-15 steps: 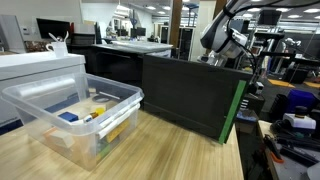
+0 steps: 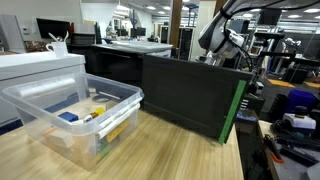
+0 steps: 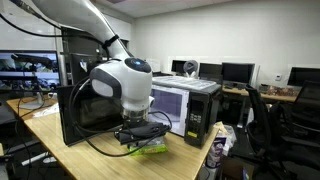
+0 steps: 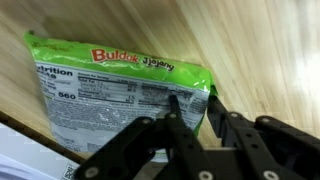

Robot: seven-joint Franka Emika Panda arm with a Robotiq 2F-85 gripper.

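Note:
A green and silver food packet marked "Buldak" (image 4: 120, 95) lies on the wooden table in the wrist view, its nutrition panel facing up. My gripper is over its right end, fingers apart: one fingertip is in front of the packet, the other close to its right edge. Whether either finger touches it cannot be told. From the second exterior view, the gripper (image 3: 143, 133) is low over the table with the green packet (image 3: 152, 147) beside and under it. A black panel hides the gripper and packet in the first exterior view.
A clear plastic bin (image 2: 75, 115) with several small items stands left on the table. The upright black panel (image 2: 195, 96) with a green edge is right of it. A white box (image 4: 30, 155) borders the packet at lower left. Bare wood (image 4: 265, 60) is to the packet's right.
The visible part of the arm behind the black panel has shifted only slightly. The bin and the panel stay where they were.

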